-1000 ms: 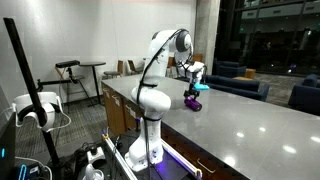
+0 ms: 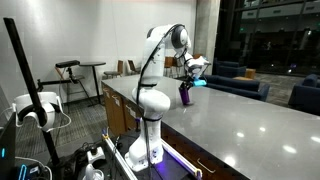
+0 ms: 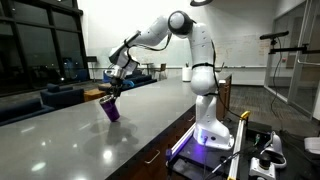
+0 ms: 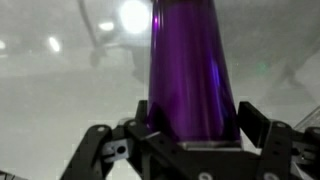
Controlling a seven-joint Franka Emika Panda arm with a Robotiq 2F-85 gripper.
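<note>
A shiny purple cup-like object (image 4: 190, 75) fills the middle of the wrist view, its near end between the fingers of my gripper. The fingers stand wide apart on either side of it; whether both touch it is hard to tell. In exterior view 2 the purple object (image 3: 111, 110) stands slightly tilted, directly below my gripper (image 3: 107, 96), over the far part of the table. Exterior view 1 shows the purple object (image 2: 184, 97) small and upright under the arm's end. Whether its base touches the table cannot be made out.
The long glossy table (image 2: 240, 120) is bare across its middle and near part. Blue sofas (image 3: 62, 97) stand beyond its far edge. A tall stool is on the floor to the left.
The purple object looked lower and tipped over on the table before; now it is upright. It and my gripper have shifted a little to the left in exterior view 1.
</note>
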